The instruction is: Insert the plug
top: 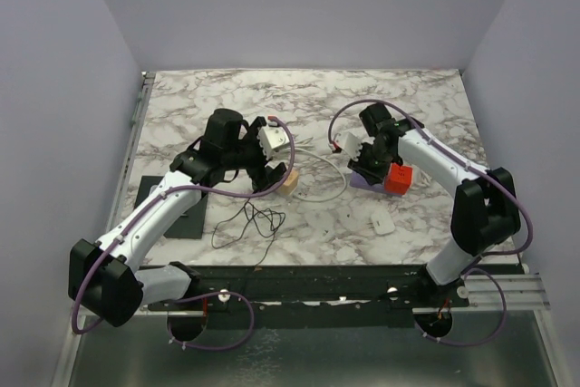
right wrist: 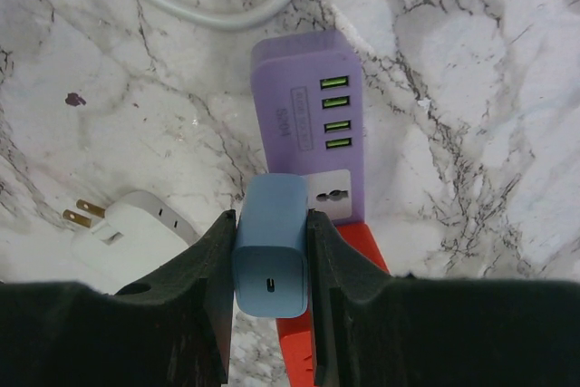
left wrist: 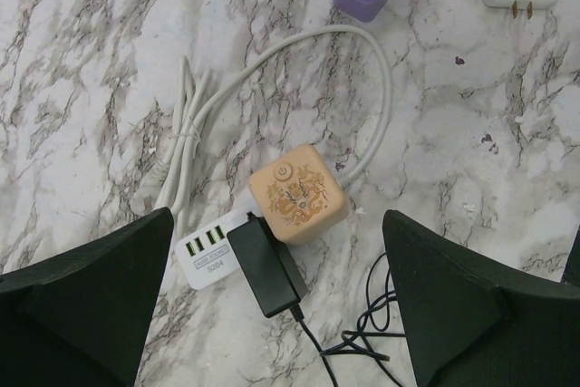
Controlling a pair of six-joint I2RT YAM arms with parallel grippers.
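My right gripper is shut on a light blue plug (right wrist: 272, 224), held over the near end of the purple power strip (right wrist: 283, 88), which has several USB slots and a socket (right wrist: 331, 183). A red block (right wrist: 299, 351) adjoins the strip, partly behind the gripper. My left gripper stands open above a tan cube (left wrist: 297, 188), a black adapter (left wrist: 265, 265) and a white USB strip (left wrist: 206, 256), with nothing held.
A white charger (right wrist: 131, 237) with prongs lies beside the purple strip. White cable (left wrist: 381, 79) and tangled black cord (left wrist: 362, 342) lie mid-table. A dark pad (top: 181, 233) sits at the left.
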